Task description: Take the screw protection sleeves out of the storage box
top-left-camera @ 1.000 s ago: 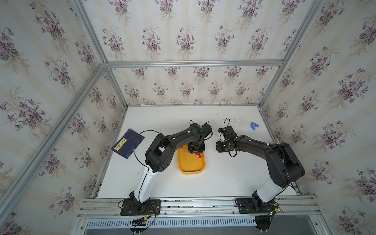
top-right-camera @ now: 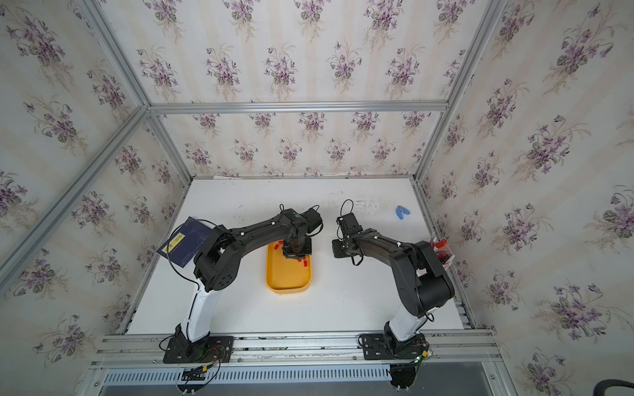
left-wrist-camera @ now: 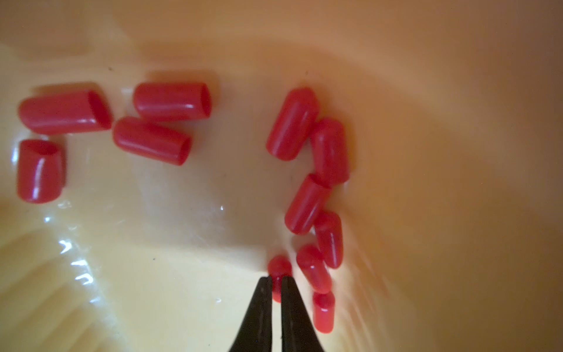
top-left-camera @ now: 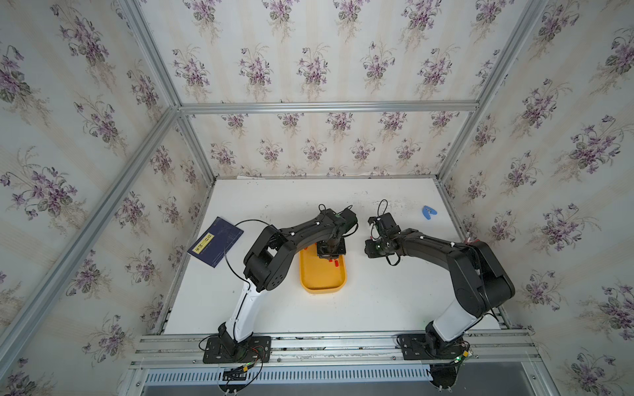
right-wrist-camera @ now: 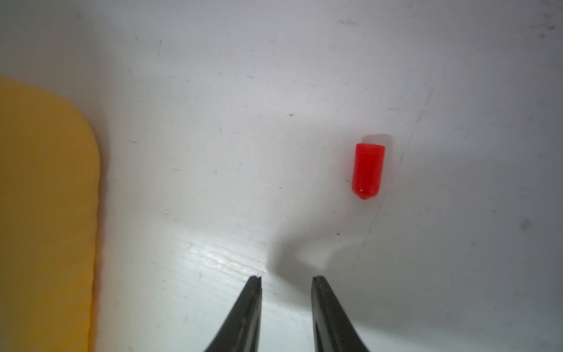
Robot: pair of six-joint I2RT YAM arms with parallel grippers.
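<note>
Several red sleeves [left-wrist-camera: 293, 124] lie on the floor of the orange storage box [left-wrist-camera: 176, 246], spread in two clusters in the left wrist view. My left gripper reaches down into the box, its narrow fingertips shut on a small red sleeve [left-wrist-camera: 279, 267] at the lower end of the right cluster. Outside the box, one red sleeve [right-wrist-camera: 368, 170] rests alone on the white table in the right wrist view. Over bare table, my right gripper stands part open, nothing between its fingers and the lone sleeve ahead and to the right of them.
In the right wrist view the orange wall of the box [right-wrist-camera: 47, 223] borders the left side. A dark blue folder [top-left-camera: 215, 242] lies at the table's left, and a blue item [top-left-camera: 428, 212] at the back right. The table's front right is clear.
Both arms stand almost where they were, with only slight shifts visible. At this size, any change in the fingers cannot be made out.
</note>
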